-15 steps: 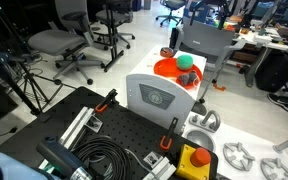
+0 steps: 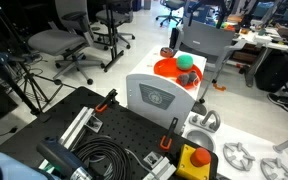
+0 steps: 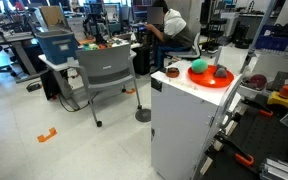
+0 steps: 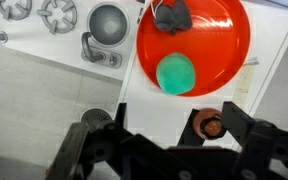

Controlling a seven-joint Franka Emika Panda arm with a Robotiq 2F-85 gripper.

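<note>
A red plate [image 4: 229, 45] lies on the white counter [image 4: 149, 115], and a round green object [image 4: 176, 73] rests near its edge. A dark grey, soft-looking item [image 4: 172, 16] is also on the plate. Just off the plate sits a small round brown thing [image 4: 210, 125] with a black patch under it. My gripper faces down over the counter, open, its black fingers [image 4: 102, 142] wide apart with nothing held. The brown thing shows between them, nearer the right finger. In exterior view 2, the plate [image 3: 212, 76] and green object [image 3: 199, 66] stand atop the white cabinet.
A grey sink [image 4: 109, 25] with a faucet and toy stove burners [image 4: 59, 15] adjoin the plate. Floor [image 4: 39, 100] shows beyond the counter's edge. In exterior view 1, a yellow box with an orange button [image 2: 196, 160] and coiled black cable [image 2: 102, 158] lie near the base.
</note>
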